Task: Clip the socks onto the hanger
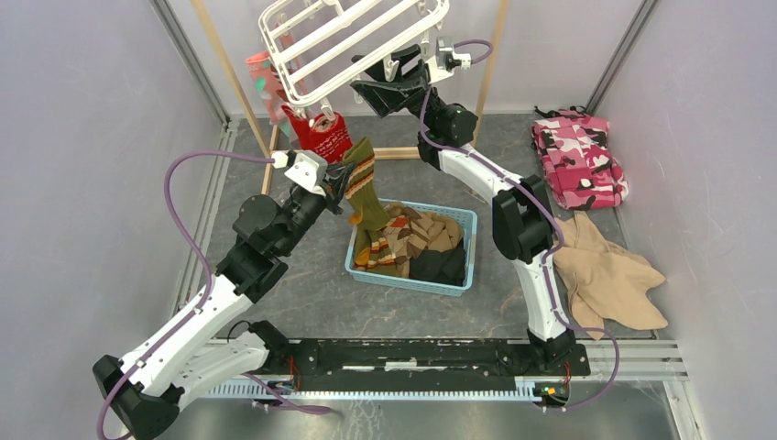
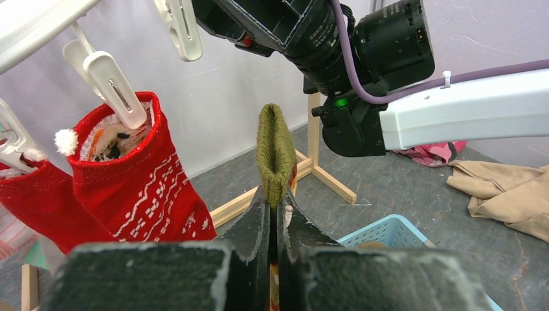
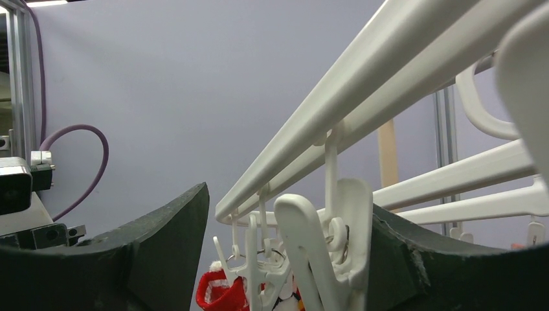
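An olive striped sock is held by its top in my left gripper, which is shut on it. My right gripper is up at the white clip hanger, its fingers part open around a white clip under the rail. Red socks hang from clips at the hanger's left part, next to the olive sock.
A blue basket with more socks sits on the floor below. A pink camouflage bundle and a beige cloth lie at the right. Wooden stand bars rise behind.
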